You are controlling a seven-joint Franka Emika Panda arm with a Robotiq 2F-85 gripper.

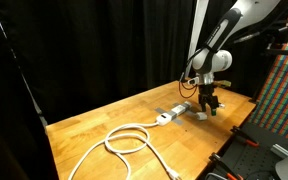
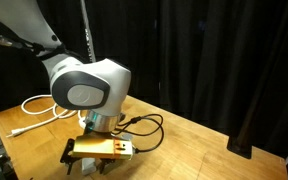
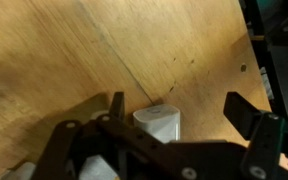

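My gripper stands open low over the wooden table, its dark fingers spread wide in the wrist view. A small white block shows near the left finger, partly hidden by the gripper body; I cannot tell whether it lies fully between the fingers. Lower left of it, another pale object is mostly covered by the gripper. In exterior view 1 the gripper is at the table's right part, close to a small white piece. From exterior view 2, the gripper hangs near the tabletop.
A white power strip lies left of the gripper, with its white cable looped across the table. The table's right edge is near the gripper. The table's left part has the white cable lying on it.
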